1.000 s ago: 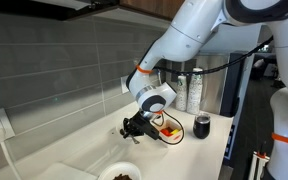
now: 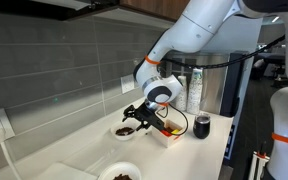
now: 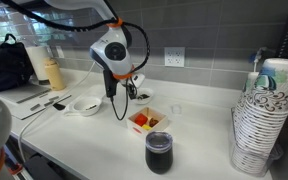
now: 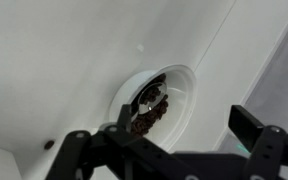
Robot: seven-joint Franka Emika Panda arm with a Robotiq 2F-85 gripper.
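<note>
My gripper (image 2: 144,119) hangs open above the counter, its fingers spread wide and nothing between them. A white bowl (image 2: 113,135) holding dark brown pieces stands near the back wall, below and slightly left of the gripper in exterior view 1. In the wrist view, a white bowl (image 4: 185,82) lies ahead of the open fingers (image 4: 246,124), with brown pieces (image 4: 144,122) and something shiny inside. A second white bowl (image 2: 104,174) with dark contents sits at the front edge of exterior view 1; exterior view 2 has a white bowl (image 3: 72,108) at left.
An open box (image 3: 142,126) of colourful items stands beside the arm, close to a black cup (image 3: 159,152). Stacked paper cups (image 3: 259,120) occupy the right of exterior view 2. Bare white counter (image 3: 94,145) lies in front.
The gripper has risen from low over the back bowl, and its fingers now stand farther apart. That bowl, largely covered before, shows more clearly now.
</note>
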